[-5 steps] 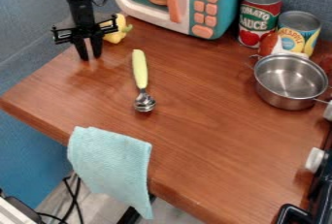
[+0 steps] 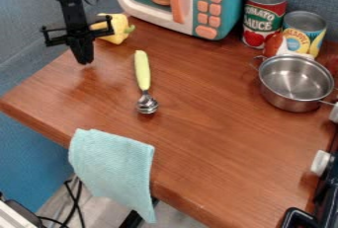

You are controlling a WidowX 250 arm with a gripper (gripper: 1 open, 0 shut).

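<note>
The black gripper point(image 2: 82, 54) hangs at the far left rear of the wooden counter point(image 2: 211, 163), its fingertips low near the surface. A yellow toy point(image 2: 115, 29) is just behind it, partly hidden. A scoop with a pale yellow handle point(image 2: 142, 72) lies to the gripper's right. Whether the fingers hold anything is unclear.
A teal toy microwave point(image 2: 231, 5), cans point(image 2: 264, 15) and a steel pot point(image 2: 295, 79) stand at back and right. A light blue cloth point(image 2: 113, 163) drapes over the front-left edge. A black appliance is at bottom right. The counter's middle is clear.
The gripper has shifted left, away from the scoop, and its fingers look closer together than a second ago.
</note>
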